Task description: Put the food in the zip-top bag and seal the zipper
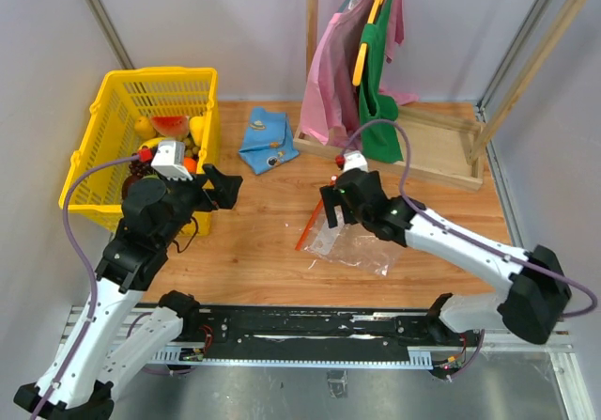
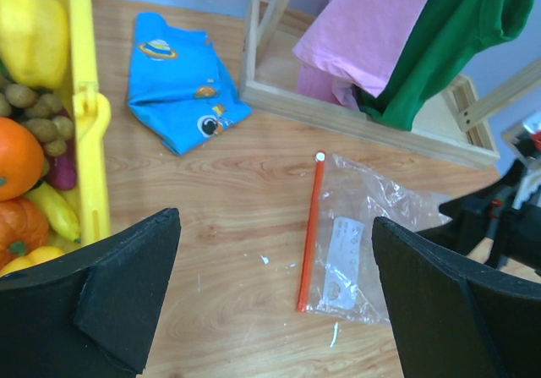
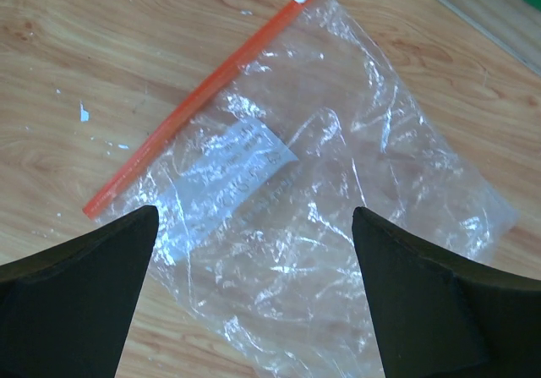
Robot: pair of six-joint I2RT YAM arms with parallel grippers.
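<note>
A clear zip top bag (image 3: 330, 209) with an orange zipper strip (image 3: 194, 99) lies flat on the table, a white label on it. My right gripper (image 1: 333, 204) is open over the bag, nearly pointing down on it. My left gripper (image 1: 216, 194) is open, at the right rim of the yellow basket (image 1: 113, 101). The basket holds play food, including a yellow pepper (image 2: 34, 35), an orange (image 2: 15, 158), a pumpkin (image 2: 17, 230) and a watermelon slice (image 1: 170, 125).
A folded blue cloth (image 1: 268, 143) lies beside the basket. A wooden rack (image 1: 432, 166) with pink and green garments stands at the back right. The wooden table between basket and bag is clear.
</note>
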